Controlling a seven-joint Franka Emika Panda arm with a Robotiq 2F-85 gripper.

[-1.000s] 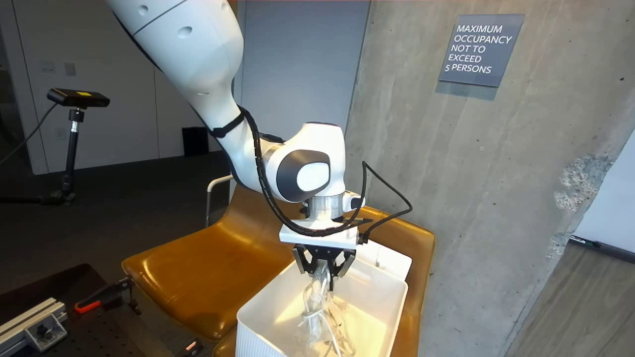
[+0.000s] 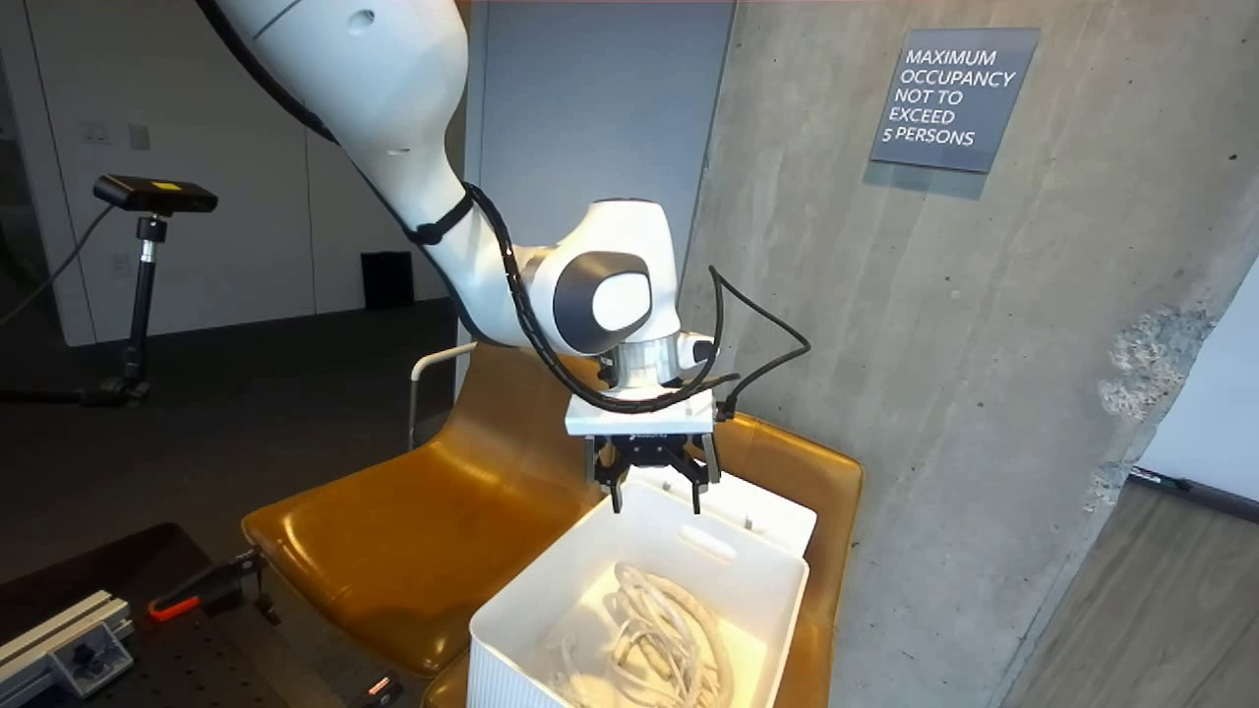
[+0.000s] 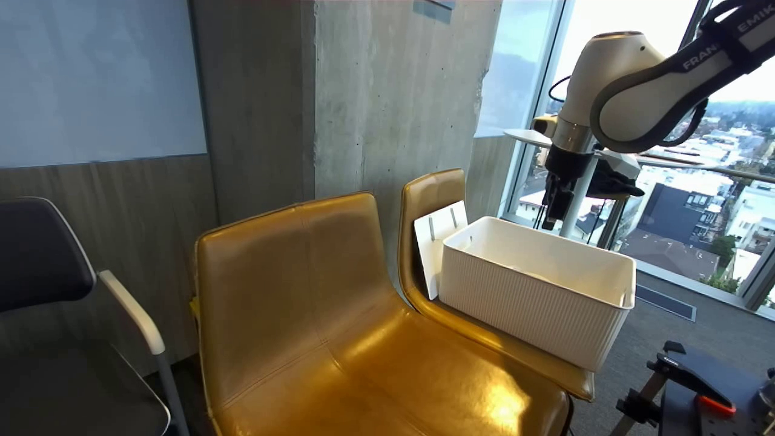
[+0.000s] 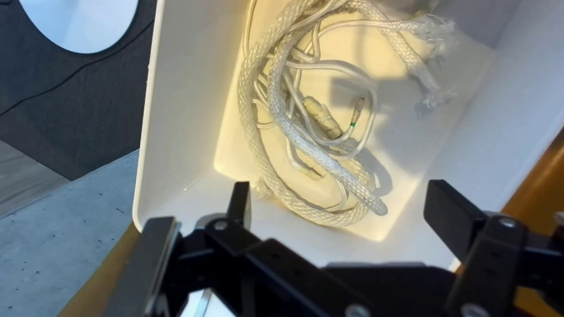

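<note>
White ropes (image 4: pixel 312 142), thick braided ones tangled with thinner cords, lie on the floor of a white box (image 2: pixel 519 614). In the wrist view, one thick rope end rests towards the near wall and frayed ends show at the upper right. My gripper (image 2: pixel 656 505) hangs above the box near its far end, pointing down. Its black fingers (image 4: pixel 449 216) stand wide apart with nothing between them. From the second exterior view the box (image 3: pixel 534 309) hides the ropes behind its ribbed side, and the gripper (image 3: pixel 548 221) is at about rim height beyond it.
The box stands on a tan chair (image 3: pixel 483 338), with a white lid (image 3: pixel 438 247) leaning against the backrest. Another tan chair (image 2: pixel 401 507) is beside it. A dark table (image 2: pixel 212 643) with a clamp and metal rail is at lower left. A concrete pillar (image 2: pixel 921 389) rises behind.
A second ago the gripper was lower, with the rope bundle hanging from it. Now the ropes lie in the box, and the gripper is open and higher.
</note>
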